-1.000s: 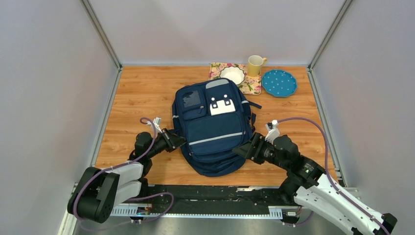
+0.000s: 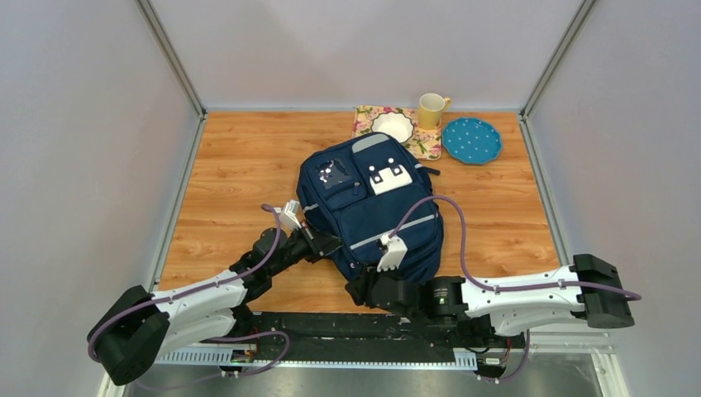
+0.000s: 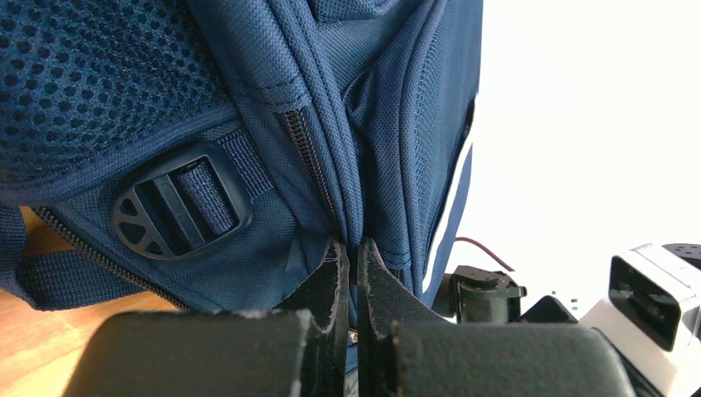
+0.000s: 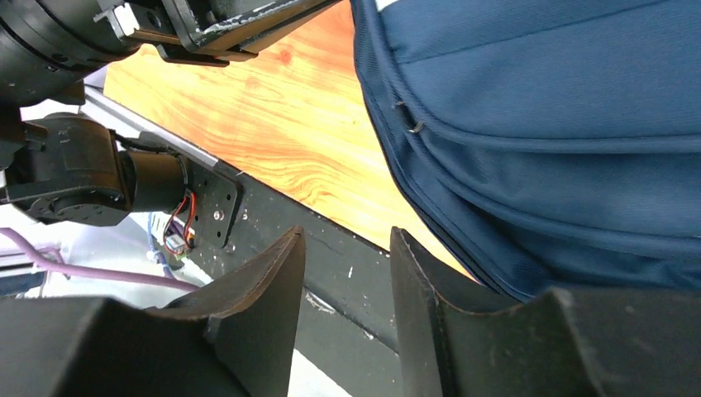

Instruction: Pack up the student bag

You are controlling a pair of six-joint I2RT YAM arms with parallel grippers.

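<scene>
The navy backpack (image 2: 374,217) lies on the wooden table with its pocketed front up, tilted so its lower end points right. At its lower left side is my left gripper (image 2: 337,246). In the left wrist view those fingers (image 3: 329,285) are shut, tips touching the blue fabric by a zipped seam; whether a fold is pinched between them is hidden. My right gripper (image 2: 357,289) stands at the bag's lower left corner. The right wrist view shows its fingers (image 4: 277,273) apart with nothing between, over the table's front edge and beside the bag's fabric (image 4: 529,91).
Behind the bag are a floral board (image 2: 426,147) with a white scalloped piece (image 2: 393,126), a yellow mug (image 2: 431,111) and a blue dotted plate (image 2: 472,140). Bare table (image 2: 240,174) lies to the left and right. A black buckle (image 3: 183,203) hangs at the bag's side.
The bag's lower end has swung right, and my left gripper has moved right along with that side. My right gripper has travelled left and toward the front, across the bag's lower end.
</scene>
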